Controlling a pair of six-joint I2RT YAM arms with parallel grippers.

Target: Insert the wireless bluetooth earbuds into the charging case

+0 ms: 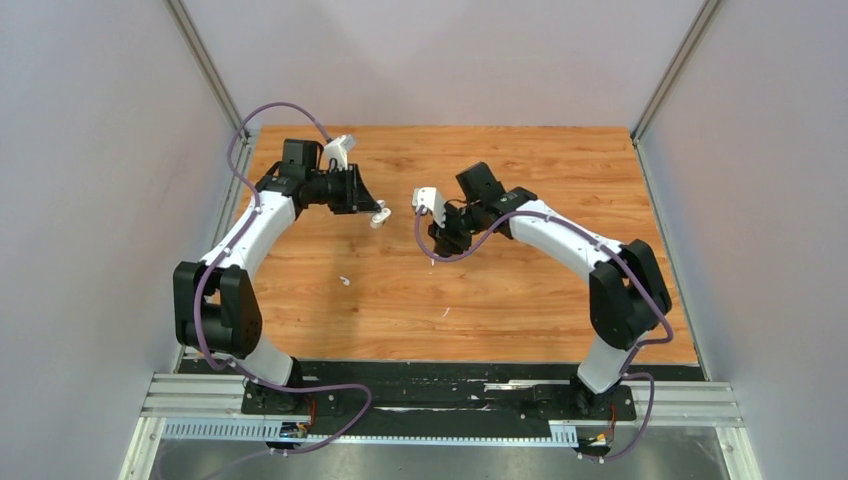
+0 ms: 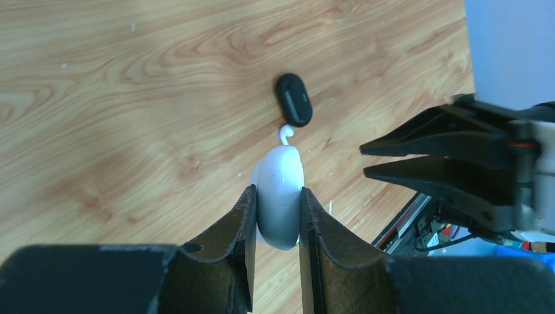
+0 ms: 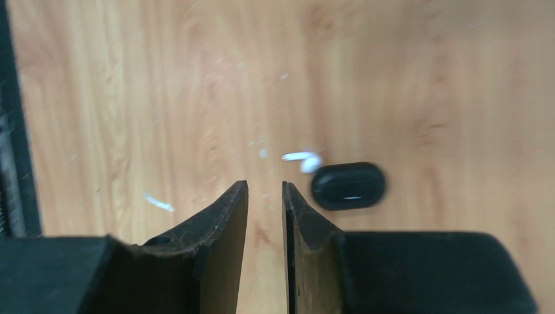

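The white charging case (image 1: 380, 216) is held in my left gripper, its rounded white body between the fingertips in the left wrist view. My right gripper points down at the table, empty, its fingertips apart. Beneath it in the right wrist view, a white earbud (image 3: 310, 162) lies beside a black oval object (image 3: 348, 185). A second small white piece (image 1: 344, 281) lies on the table toward the lower left in the top view.
Thin white strips (image 3: 158, 203) lie on the wooden table (image 1: 550, 320). The table's dark front edge (image 1: 440, 370) is near both arm bases. The back and right of the table are clear.
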